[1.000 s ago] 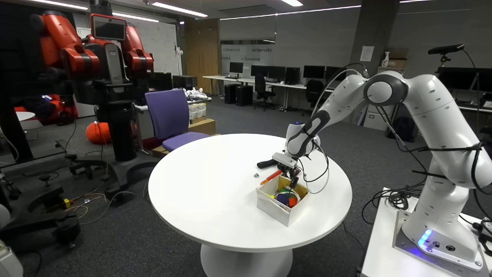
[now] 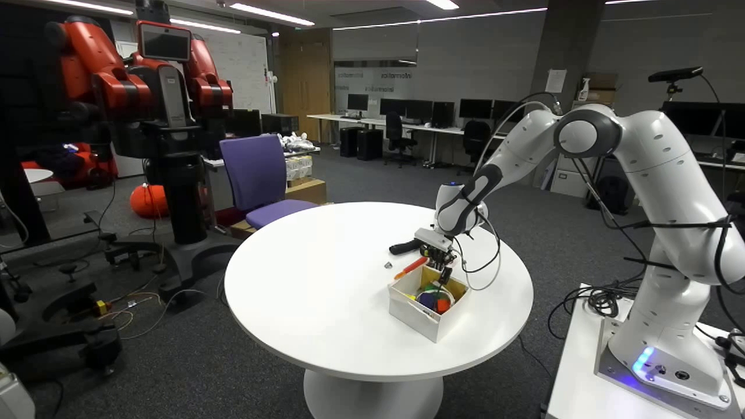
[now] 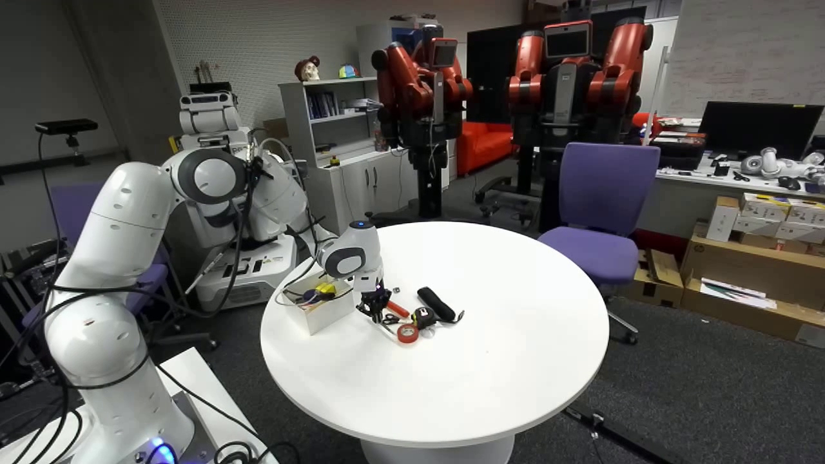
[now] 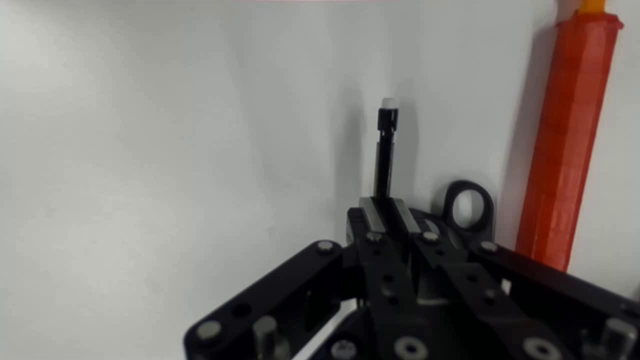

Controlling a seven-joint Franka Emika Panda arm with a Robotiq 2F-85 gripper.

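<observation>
My gripper is shut on a slim black pen-like stick [image 4: 384, 159] with a pale tip, which points away from the fingers. In the wrist view this stick is over the white tabletop, and its shadow falls beside it. Right of the fingers lies a black-handled pair of scissors [image 4: 489, 210], partly hidden by the gripper. Further right is a red-handled tool [image 4: 561, 138] with an orange end. From outside, the gripper [image 3: 375, 309] hangs low over the table, next to the white box [image 3: 329, 313]; the stick is too small to make out clearly there.
The open box [image 2: 419, 315] holds several coloured items. Red tape [image 3: 407, 333], a tape measure [image 3: 423, 316] and a black case [image 3: 436, 304] lie close to the gripper. Most of the round table [image 2: 307, 279] is bare.
My arm and gripper have shifted very slightly to the right in exterior view 1. The box and the loose tools look unmoved.
</observation>
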